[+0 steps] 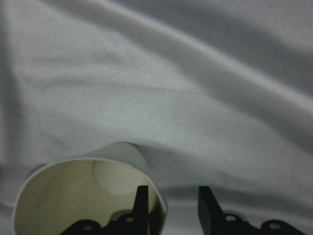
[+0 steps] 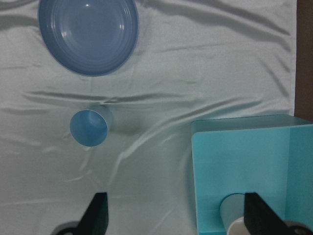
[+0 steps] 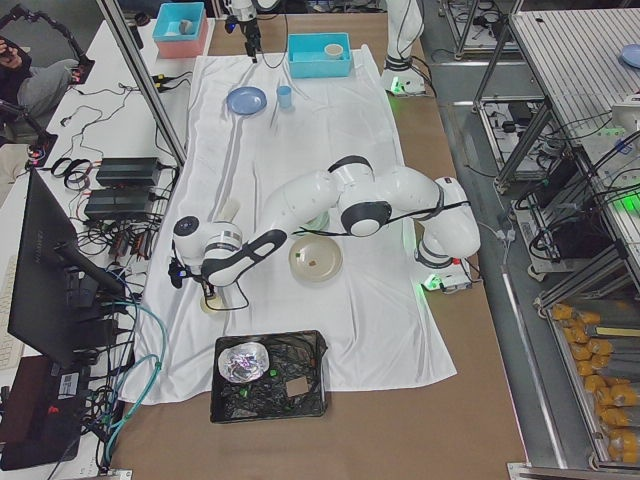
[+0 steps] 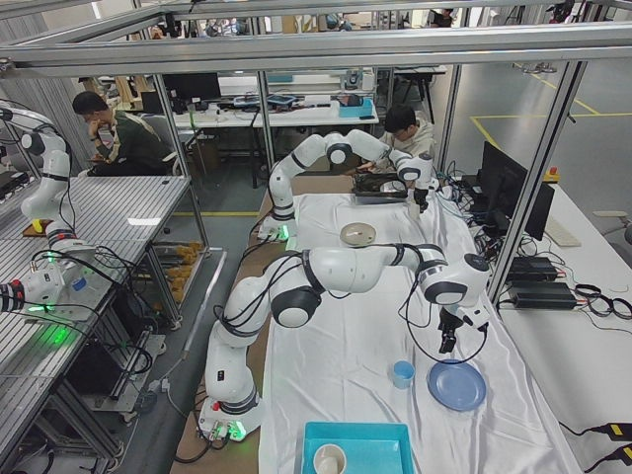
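Note:
A white cup (image 1: pixel 68 191) stands upright on the cloth in the left wrist view, mouth toward me. My left gripper stands open at its rim, one finger over the mouth and the other outside. My right gripper is open and empty above the cloth, over a blue cup (image 2: pixel 88 126), a blue plate (image 2: pixel 88 32) and a cyan bin (image 2: pixel 239 161) holding a white cup (image 2: pixel 234 208).
In the camera left view a beige plate (image 3: pixel 315 258) lies mid-cloth, just in front of the left arm, and a black crate (image 3: pixel 308 400) sits at the near edge. The monitor (image 3: pixel 40 290) stands beside the table.

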